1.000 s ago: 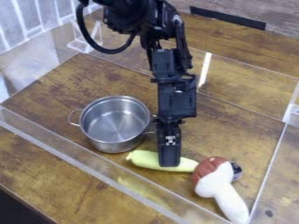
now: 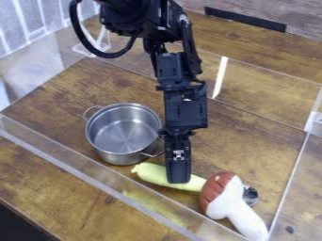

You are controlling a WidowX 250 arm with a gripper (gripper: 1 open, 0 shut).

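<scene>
The black gripper (image 2: 179,169) points straight down, its fingertips on the upper side of a pale yellow-green elongated vegetable (image 2: 158,175) lying on the wooden table. It looks shut on that vegetable, though the fingers hide the part between them. A steel pot (image 2: 122,134) with wire handles stands just left of the gripper, empty. To the lower right, a mushroom-like toy (image 2: 232,202) with a red-brown and white cap and white stem lies against the vegetable's right end.
Clear plastic walls (image 2: 40,138) edge the work area. A small dark metallic object (image 2: 250,195) sits behind the mushroom. The wooden table (image 2: 70,89) is clear at the upper left and right of the arm.
The gripper has shifted slightly left and down over the last second, and the vegetable has moved a little left and down with it.
</scene>
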